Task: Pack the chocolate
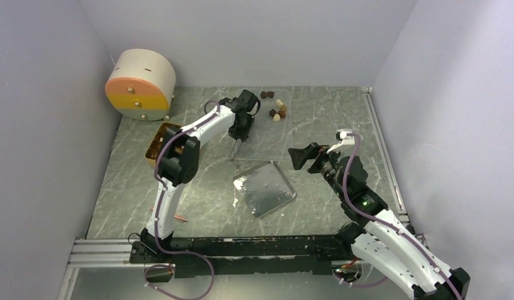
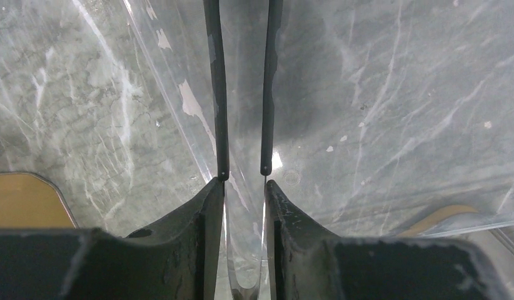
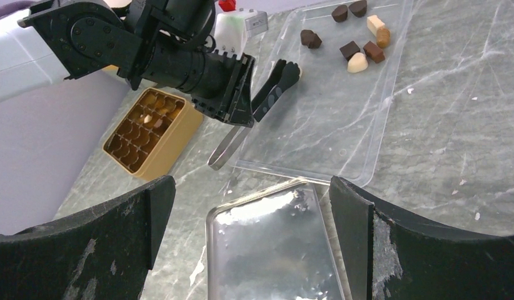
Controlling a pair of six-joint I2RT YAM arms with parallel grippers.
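My left gripper is shut on a pair of tongs (image 3: 224, 150), metal at one end with black arms (image 2: 217, 106), held low over the clear tray (image 1: 267, 144). Several dark, tan and cream chocolates (image 3: 356, 62) lie toward the back of that tray. The gold chocolate box (image 3: 166, 145), with rows of compartments and a few pieces visible inside, stands left of the tray, partly hidden by my left arm in the top view. My right gripper (image 1: 299, 155) hangs open and empty at the right, above the table.
A metal tray (image 1: 264, 189) lies in front of the clear tray. A striped drawer cabinet (image 1: 137, 84) stands at the back left, and a small reddish stick (image 1: 179, 218) lies at the front left. The right side of the table is clear.
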